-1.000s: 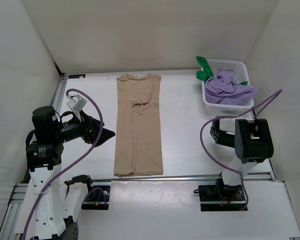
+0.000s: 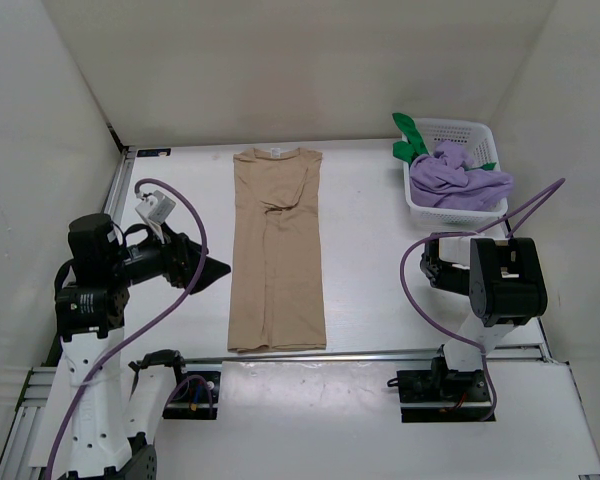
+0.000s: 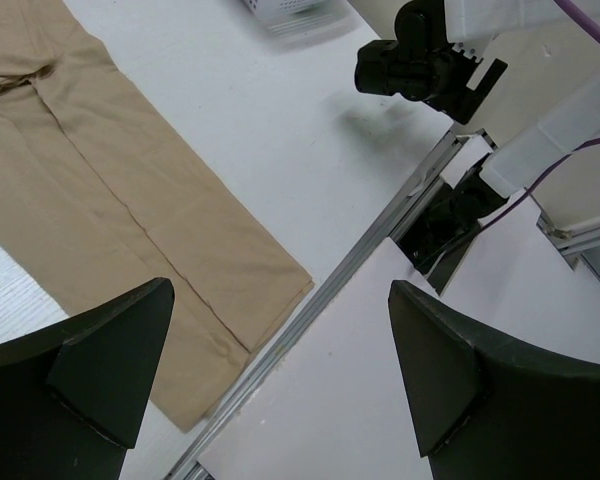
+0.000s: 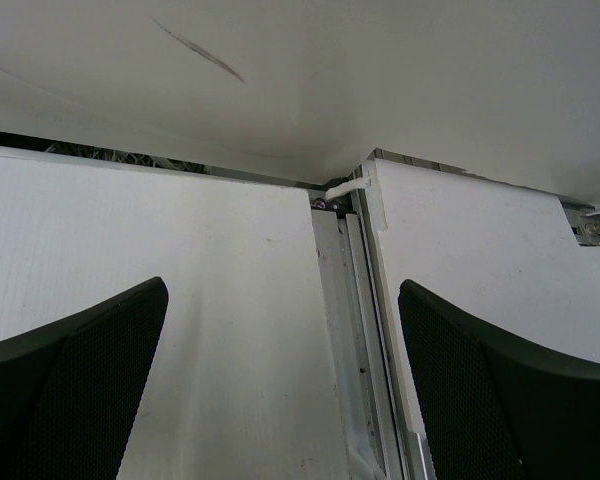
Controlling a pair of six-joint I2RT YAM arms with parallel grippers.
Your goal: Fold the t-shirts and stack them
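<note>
A tan t-shirt [image 2: 295,260] lies on the white table as a long narrow strip, its sides folded in and meeting along the middle. Its collar points to the back wall, and its lower end reaches the table's front edge. In the left wrist view the shirt [image 3: 170,215] runs diagonally beneath my left gripper, which is open and empty. From above, that left gripper [image 2: 220,275] is just left of the shirt, not clearly touching it. My right gripper stands open at the right side, with only bare surface between its fingers.
A white basket [image 2: 445,216] at the back right holds a crumpled purple garment [image 2: 455,180] and green cloth [image 2: 410,138]. Table space between shirt and basket is clear [image 2: 365,250]. A metal rail [image 2: 380,355] runs along the front edge.
</note>
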